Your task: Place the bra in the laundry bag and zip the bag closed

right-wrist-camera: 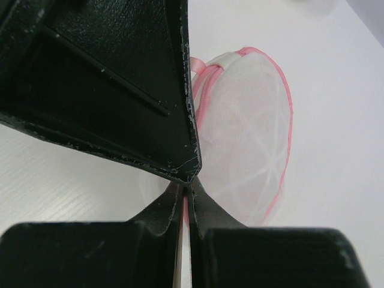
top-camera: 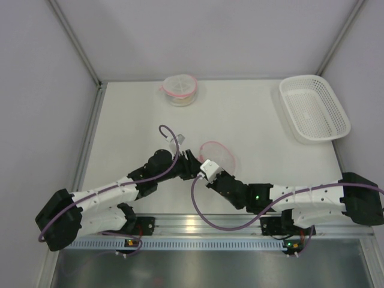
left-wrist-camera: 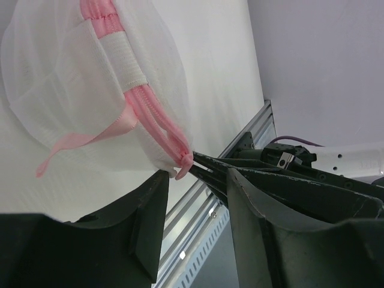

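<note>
The white mesh laundry bag (top-camera: 217,155) with pink trim is held up by its zipper end before both grippers. In the left wrist view its pink zipper strip (left-wrist-camera: 157,123) runs down to a pink end. My right gripper is shut on that thin pink end, its fingertips (left-wrist-camera: 204,162) coming in from the right. My left gripper is part open at the same end, fingers apart on either side of it; I cannot tell whether they touch it. A loose pink ribbon (left-wrist-camera: 90,139) hangs off the strip. No bra can be made out.
A second, rounded mesh bag with pink trim (top-camera: 180,89) sits at the back of the table. At the back right stands an empty white basket (top-camera: 290,111). Table on the left and between bag and basket is clear. The two grippers nearly touch.
</note>
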